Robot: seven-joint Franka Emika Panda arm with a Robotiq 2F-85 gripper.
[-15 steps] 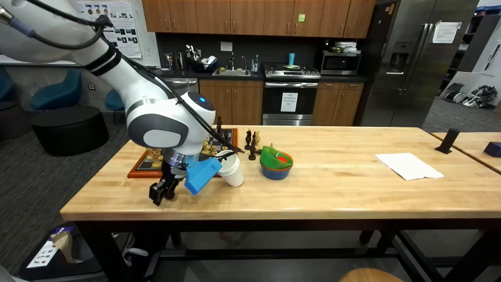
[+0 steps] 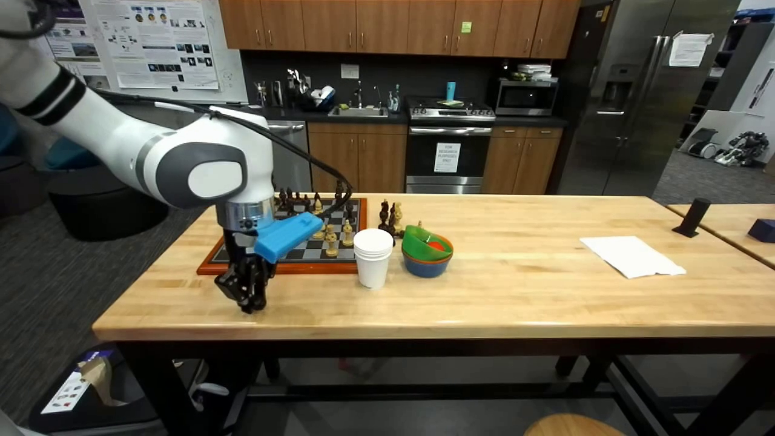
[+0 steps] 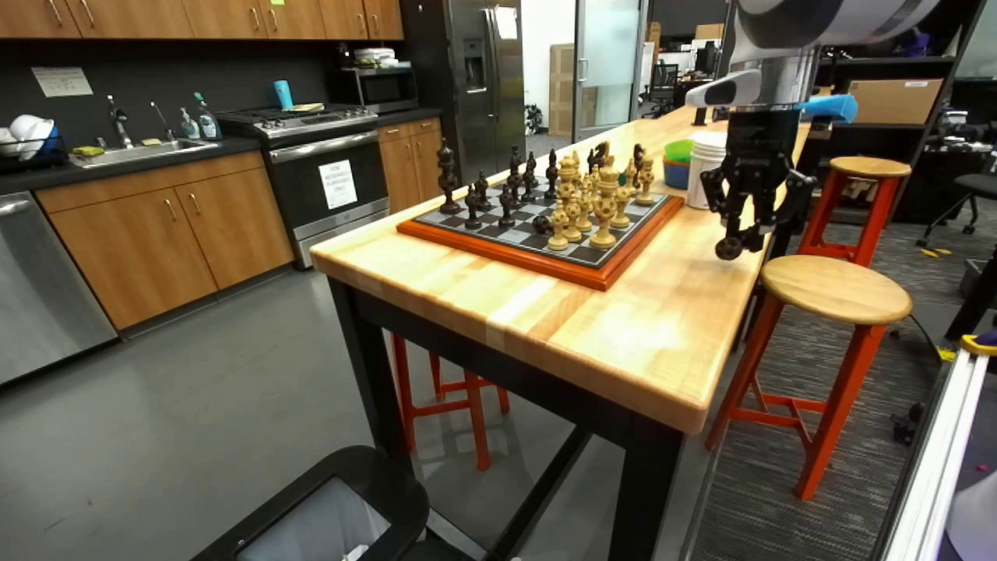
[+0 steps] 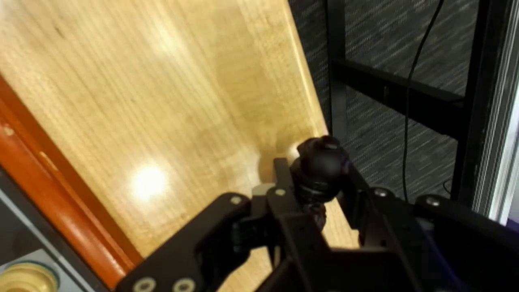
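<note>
A dark, round-ended chess piece (image 4: 321,163) is pinched between the black fingers of my gripper. In the second exterior view the same dark piece (image 3: 729,248) pokes out below my gripper (image 3: 743,234), close to the table's long edge. From the first exterior view, my gripper (image 2: 250,301) hangs in front of the chessboard (image 2: 319,268), toward the table's near edge. On the board stand dark pieces (image 3: 446,178) and light pieces (image 3: 605,210); one dark piece (image 3: 542,224) looks low or toppled among them.
White stacked cups (image 2: 373,258) stand upright at the board's right corner. Beside them are nested bowls (image 2: 425,267), and several chess pieces (image 2: 393,215) stand off the board. A white paper (image 2: 630,257) lies far right. Much of the right tabletop is bare.
My arm has swung left and come more upright, the gripper now pointing down. The white cups, tilted against the arm before, now stand straight. More of the board shows.
</note>
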